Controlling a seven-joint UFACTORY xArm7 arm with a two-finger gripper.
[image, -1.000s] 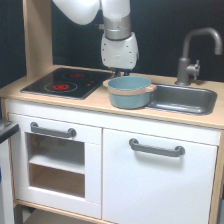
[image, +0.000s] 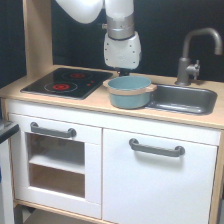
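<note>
A blue-grey pot (image: 130, 94) with light-coloured handles stands upright on the wooden countertop (image: 92, 100), between the stove and the sink. My white arm comes down from above, and its dark gripper (image: 123, 72) is at the pot's back rim. The pot's rim partly hides the fingertips. At this size it is unclear whether they touch the pot or how the fingers stand.
The black stove (image: 68, 82) with red burner rings lies left of the pot. To the right are the metal sink (image: 185, 98) and grey faucet (image: 190, 55). White cabinet doors (image: 150, 185) with grey handles are below.
My arm and gripper have shifted slightly to the right along the pot's back rim. The pot shows no clear movement.
</note>
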